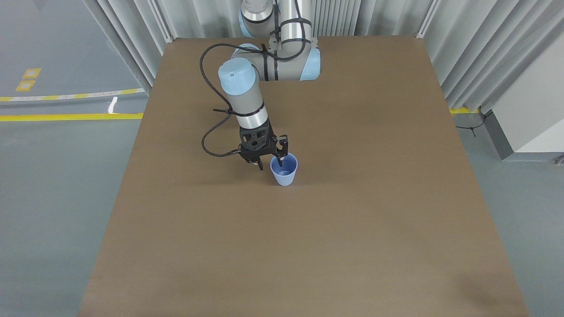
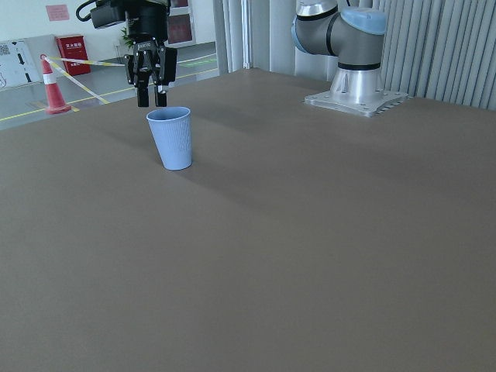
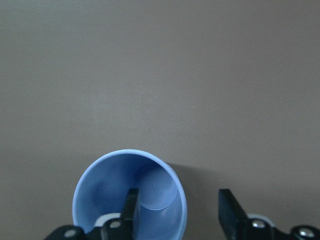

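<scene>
A light blue cup (image 1: 284,177) stands upright on the brown table (image 1: 370,211), empty inside in the wrist view (image 3: 155,185). Just above it is my gripper (image 1: 270,164), which in the left view (image 2: 152,101) hangs clear of the rim with its two fingers apart. In the wrist view the gripper is open: one finger lies over the cup's opening, the other off to the cup's right, with nothing held between them.
The table around the cup is bare on all sides. The arm's base (image 2: 356,97) stands toward the back. Beyond the table edges are floor, curtains and a traffic cone (image 2: 54,97).
</scene>
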